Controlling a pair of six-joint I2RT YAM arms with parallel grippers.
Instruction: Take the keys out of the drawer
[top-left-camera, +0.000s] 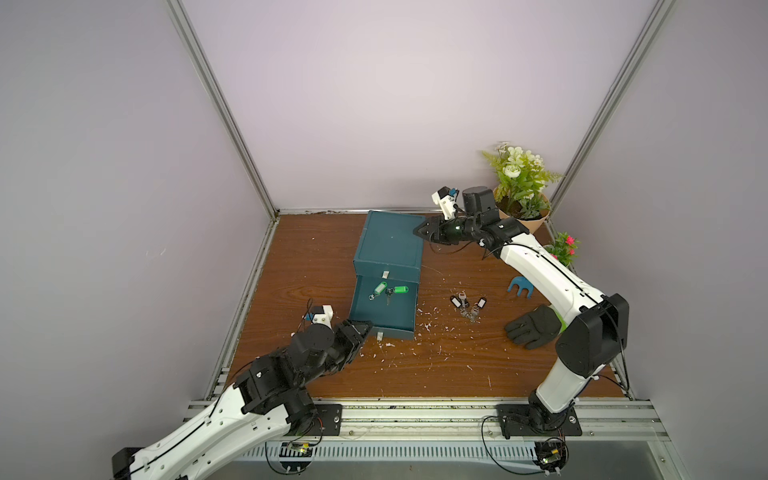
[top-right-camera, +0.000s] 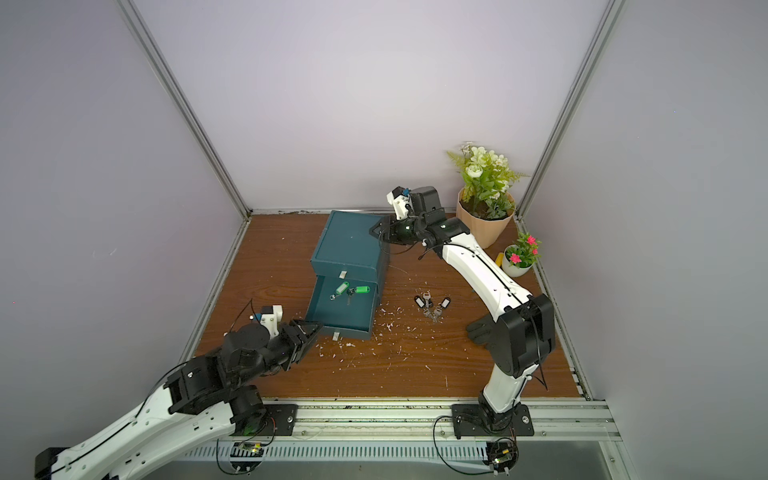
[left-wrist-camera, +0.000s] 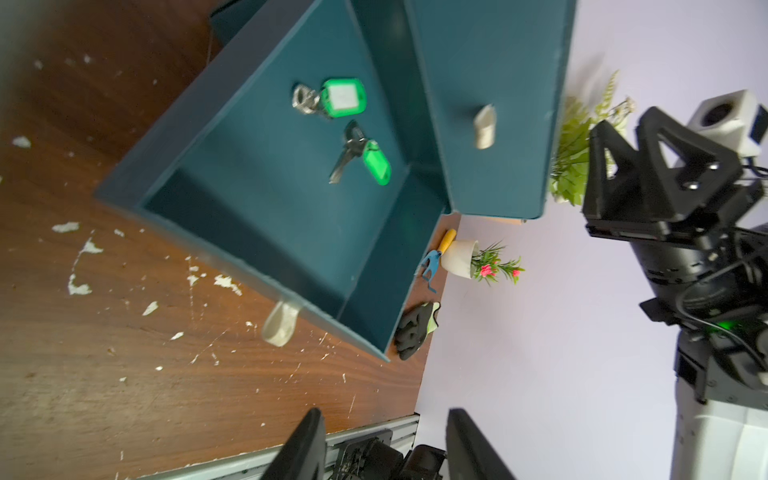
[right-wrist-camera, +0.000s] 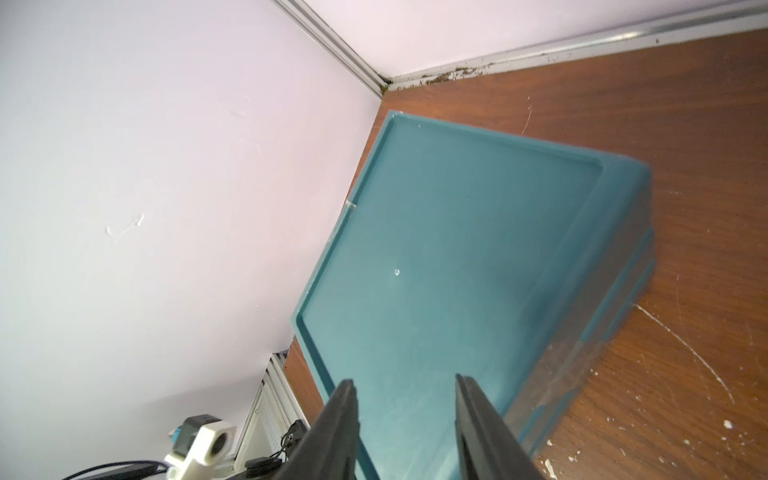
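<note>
Two key sets with green tags lie inside the pulled-out drawer (top-left-camera: 360, 308) of a teal cabinet (top-left-camera: 392, 236). In the left wrist view, one set shows a green-framed white tag (left-wrist-camera: 345, 97), the other a green tag (left-wrist-camera: 376, 163) with dark keys. My left gripper has its fingers apart with nothing between them; from above it is near the drawer's front left corner, clear of the drawer handle (left-wrist-camera: 280, 323). My right gripper is open, close to the cabinet's right side and top, with nothing in its fingers.
Several keys with black tags (top-left-camera: 468, 304) lie on the table right of the drawer. A dark glove (top-left-camera: 531, 327), a blue tool (top-left-camera: 521, 285) and two potted plants, one white-flowered (top-left-camera: 520, 180), stand or lie at the right. White flakes litter the table before the drawer.
</note>
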